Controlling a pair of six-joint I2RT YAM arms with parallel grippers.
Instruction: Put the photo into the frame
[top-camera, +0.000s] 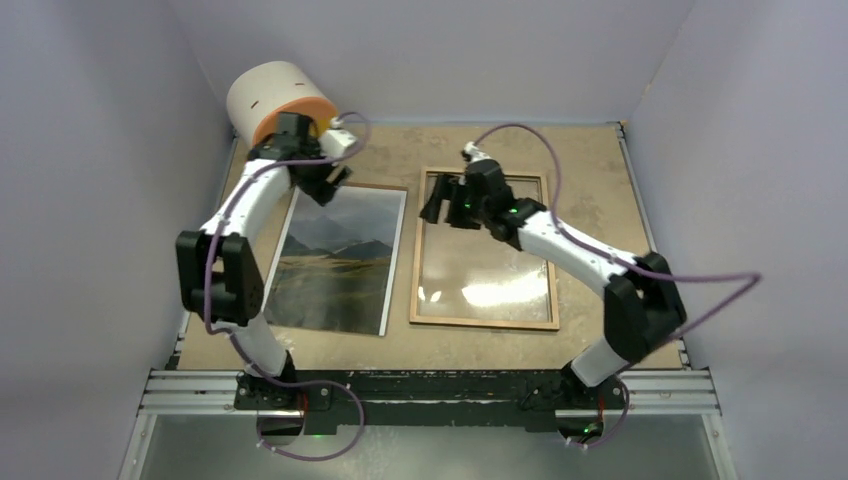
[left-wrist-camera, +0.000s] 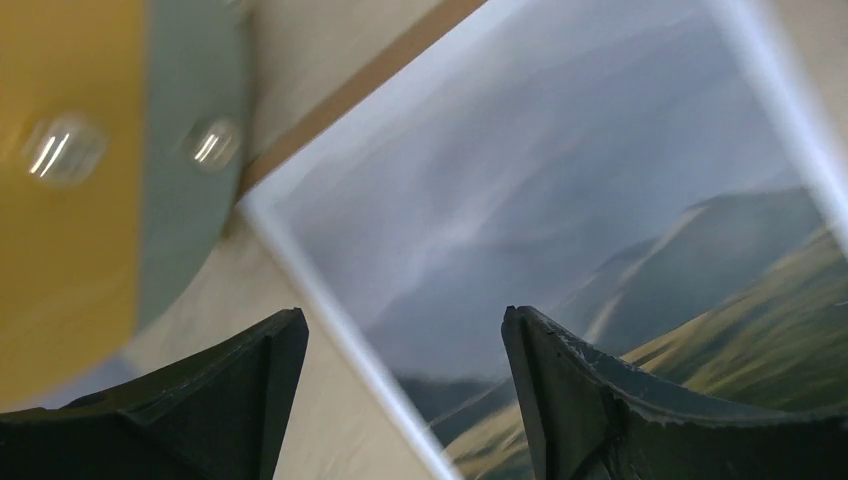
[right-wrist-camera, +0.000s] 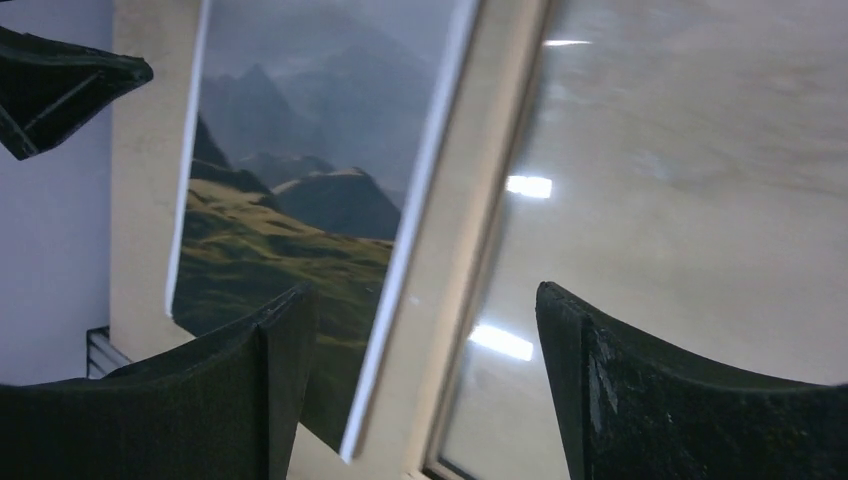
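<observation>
The photo (top-camera: 335, 265), a mountain landscape with white edges, lies flat at left of centre on the table. Right beside it, with a narrow gap, is the wooden frame (top-camera: 415, 270) with a clear shiny pane (top-camera: 485, 260). My left gripper (top-camera: 331, 186) hovers over the photo's far edge, its fingers apart; in the left wrist view nothing is between them, and the photo's white border (left-wrist-camera: 365, 360) runs beneath. Open and empty, my right gripper (top-camera: 432, 200) hangs above the frame's left side. In the right wrist view the photo (right-wrist-camera: 300, 190) and the frame's wooden side (right-wrist-camera: 470, 265) pass below it.
A white drum-shaped drawer unit (top-camera: 268, 88) with a coloured front stands at the back left, close to my left gripper. A brown strip (top-camera: 385, 186) shows along the photo's far edge. Table to the right of the frame is clear.
</observation>
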